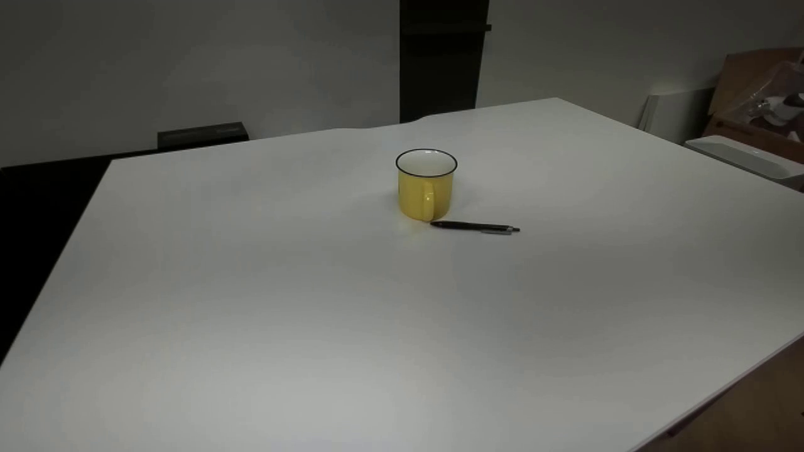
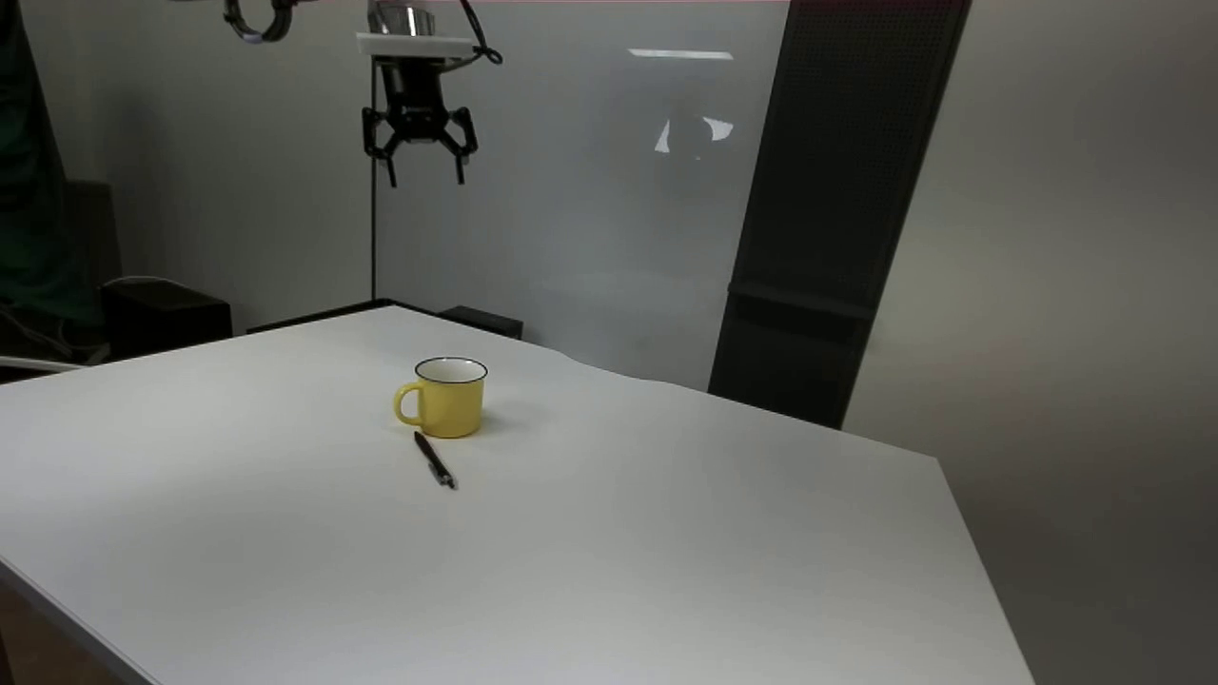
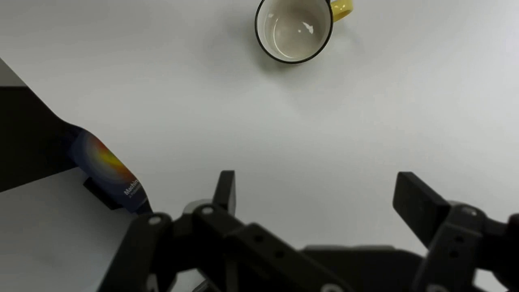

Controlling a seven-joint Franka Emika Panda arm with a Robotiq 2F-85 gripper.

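A yellow enamel-style mug [image 1: 412, 197] with a dark rim and white inside stands upright on the white table. In exterior view 2 the mug [image 2: 459, 409] has its handle to the left. A dark pen [image 1: 471, 226] lies on the table close by the mug, one end near the handle's foot; the pen [image 2: 434, 460] is out of sight in the wrist view. High above the table hangs my gripper [image 2: 427, 183], open and empty. Looking down past the spread fingers [image 3: 419, 209], the wrist view catches the mug [image 3: 294, 36] at the top edge, apart from them.
Most of the white table [image 1: 301, 316] is bare. A dark box [image 1: 201, 135] sits beyond its far left edge. At the right, past the table's side, are a white tray [image 1: 746, 158] and a cardboard box [image 1: 738, 83].
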